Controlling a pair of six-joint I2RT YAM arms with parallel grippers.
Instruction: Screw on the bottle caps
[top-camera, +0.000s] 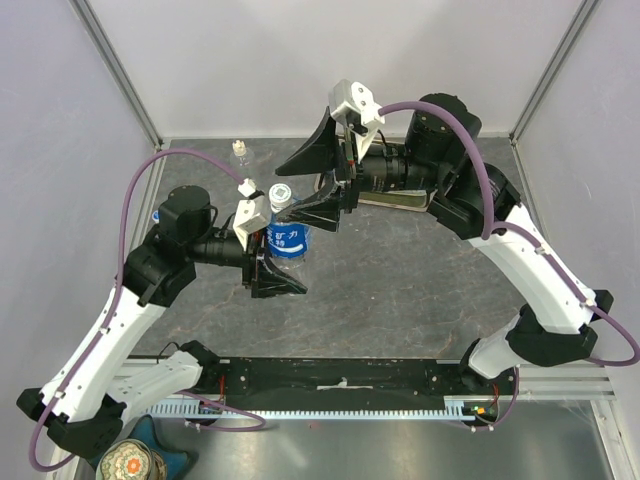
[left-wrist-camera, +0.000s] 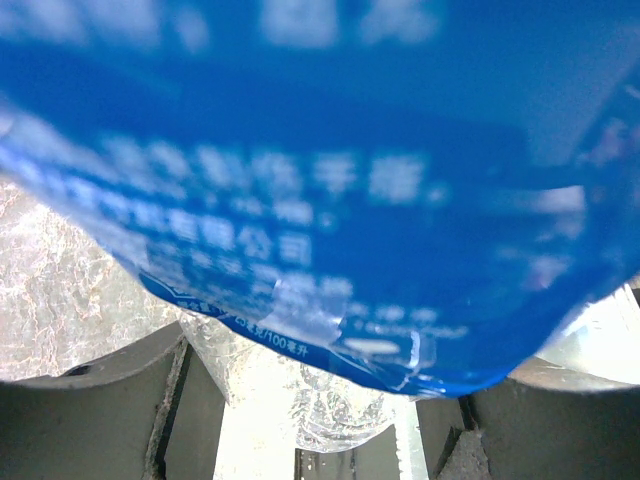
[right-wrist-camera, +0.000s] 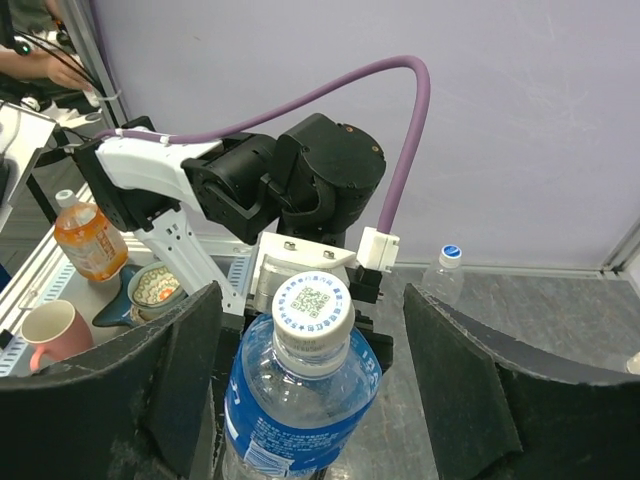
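Observation:
A clear bottle with a blue label (top-camera: 288, 240) is held upright in the air left of the table's middle, its label filling most of the left wrist view. A white cap (right-wrist-camera: 313, 308) with a printed code sits on its neck. My left gripper (top-camera: 275, 262) is shut on the bottle's body, a finger on either side low down. My right gripper (top-camera: 312, 187) is part open beside the cap, its fingers apart and not gripping it. In the right wrist view the cap lies between and beyond the dark fingers.
Another clear bottle (top-camera: 241, 158) stands at the back left; one with a blue cap (right-wrist-camera: 452, 252) shows in the right wrist view. Behind my right gripper lies a metal tray (top-camera: 395, 199), partly covered. The front middle of the table is bare.

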